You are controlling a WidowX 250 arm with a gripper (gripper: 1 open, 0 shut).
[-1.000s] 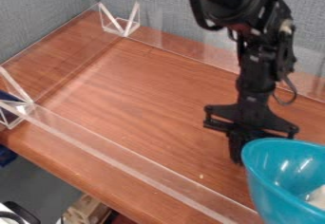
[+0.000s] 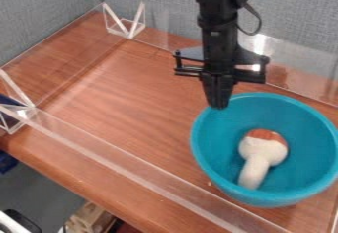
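Observation:
A teal bowl point(image 2: 291, 193) sits on the wooden table at the right. A white mushroom-like toy point(image 2: 258, 163) with an orange-red top lies inside it. My black gripper point(image 2: 218, 97) is at the bowl's back-left rim, pointing down and shut, with the rim between its fingers.
The wooden table point(image 2: 126, 89) is clear to the left. Clear low walls edge it, with clear plastic brackets point(image 2: 126, 22) at the back left and at the near left. A grey padded wall stands behind.
The bowl has moved from the near right up and to the left, with the toy in it. My gripper has risen and shifted left from low at the right.

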